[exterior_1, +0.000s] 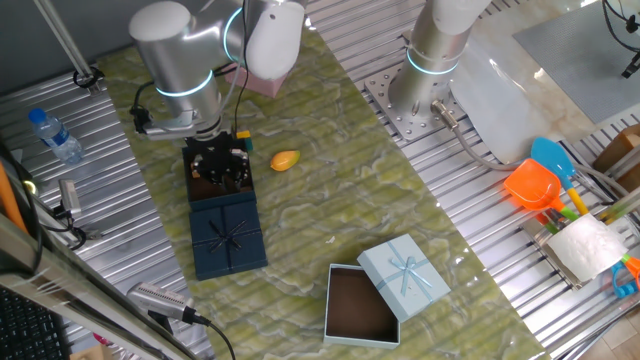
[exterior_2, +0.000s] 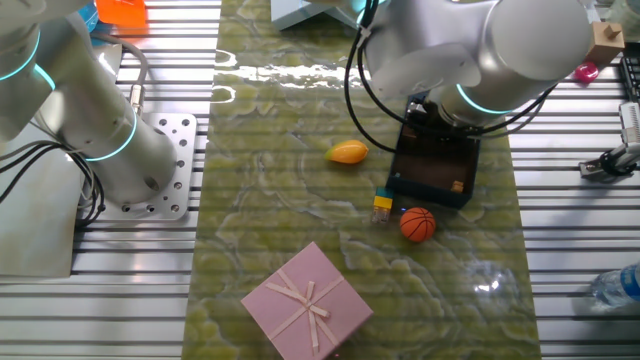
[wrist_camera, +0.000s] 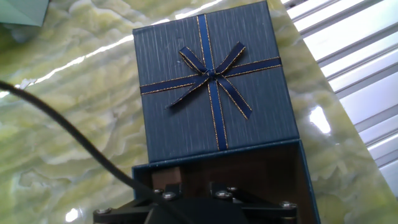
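Note:
The dark blue gift box (exterior_1: 190, 185) stands uncovered on the green marbled mat. Its lid (exterior_1: 245, 255), tied with a navy bow, lies against one side; in the wrist view the lid (wrist_camera: 174, 56) fills the upper middle. My gripper (exterior_1: 222, 182) points down over the box, and its lower parts overlap the dark interior. Only the top of the gripper shows at the bottom of the wrist view, so how far its fingers stand apart and anything held cannot be made out. A small brown block (exterior_2: 457, 186) lies in a corner of the box.
Near the box lie an orange-yellow fruit (exterior_2: 348, 152), a yellow-and-teal block (exterior_2: 382, 203) and a small basketball (exterior_2: 417, 225). A pink gift box (exterior_2: 290, 315) sits farther off. An open light blue box (exterior_1: 345, 325) has its lid (exterior_1: 405, 278) leaning on it. Mid-mat is clear.

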